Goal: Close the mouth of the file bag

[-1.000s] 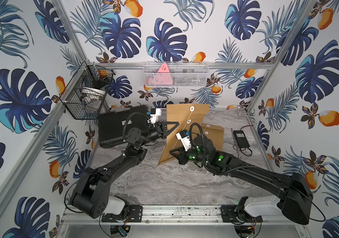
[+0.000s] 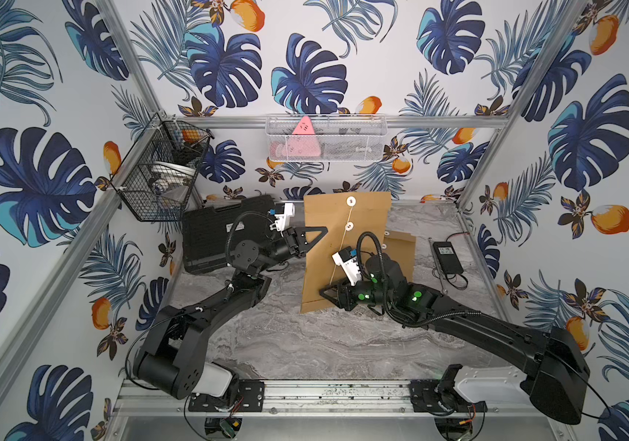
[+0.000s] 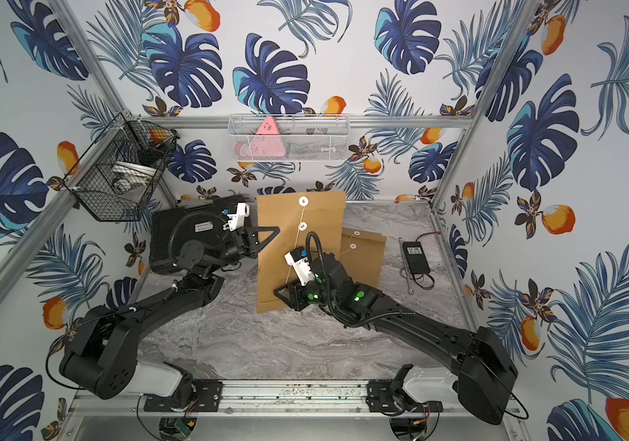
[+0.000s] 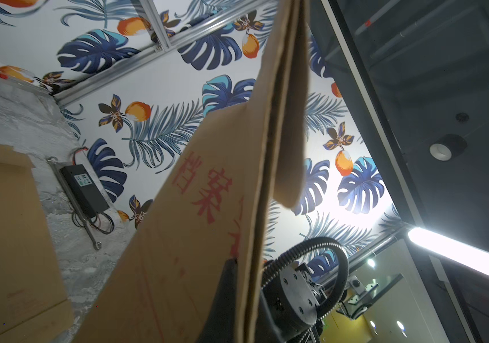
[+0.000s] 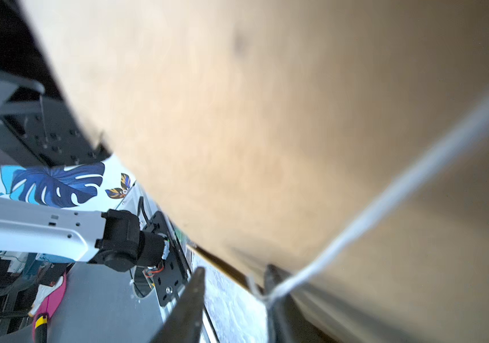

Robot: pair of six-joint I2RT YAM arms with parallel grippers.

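A kraft file bag [image 2: 358, 213] stands upright in mid-workspace, two white buttons and a string facing the top cameras. My left gripper [image 2: 307, 236] is shut on its left edge, seen edge-on in the left wrist view with red lettering. My right gripper [image 2: 336, 290] is low on the bag's face; in the right wrist view its blurred fingertips lie at the white string [image 5: 358, 223], apparently part open. Whether the string is between them I cannot tell.
A second file bag [image 3: 365, 257] lies behind on the marble table [image 2: 299, 352]. A black case [image 2: 204, 235] is at left, a power adapter [image 2: 446, 257] at right, wire baskets on the walls. The front of the table is clear.
The bag has swung to face the cameras more flatly, its lower edge moving down and right. My right gripper has moved slightly right and down, my left gripper slightly left.
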